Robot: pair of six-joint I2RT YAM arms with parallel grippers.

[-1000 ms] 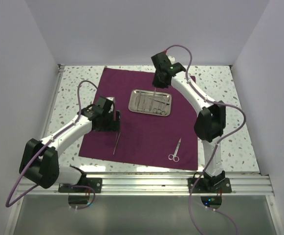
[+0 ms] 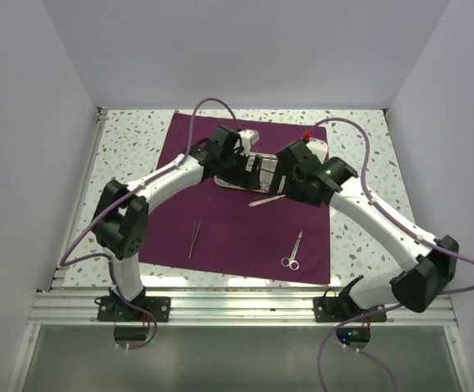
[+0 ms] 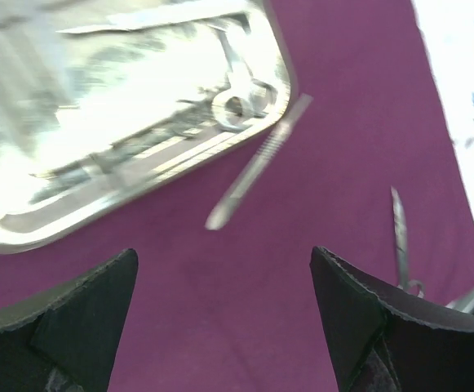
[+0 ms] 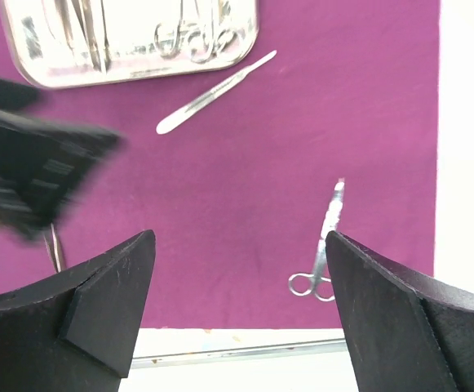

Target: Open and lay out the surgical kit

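On the purple cloth [image 2: 228, 229], tweezers [image 2: 194, 240] lie at the left and scissors [image 2: 294, 251] at the front right. A scalpel-like tool [image 4: 216, 100] rests just in front of the metal tray [image 4: 122, 77]. In the left wrist view, scissors-like tools [image 3: 235, 104] are in the tray and a slim pale instrument [image 3: 159, 16] is just outside it. My left gripper [image 2: 253, 171] is over the tray, which it partly covers from above; its fingers are spread and empty. Right of it, my right gripper [image 2: 281, 184] hangs open near the tray's right end, nothing between its fingers.
Both grippers are close together over the tray; the left one's dark body [image 4: 41, 163] intrudes into the right wrist view. The front middle of the cloth is bare. A speckled table [image 2: 367, 253] surrounds the cloth.
My left gripper went from beside the tweezers to over the tray. The right one came from the tray's far edge to near its right end; the scalpel-like tool now lies outside the tray.
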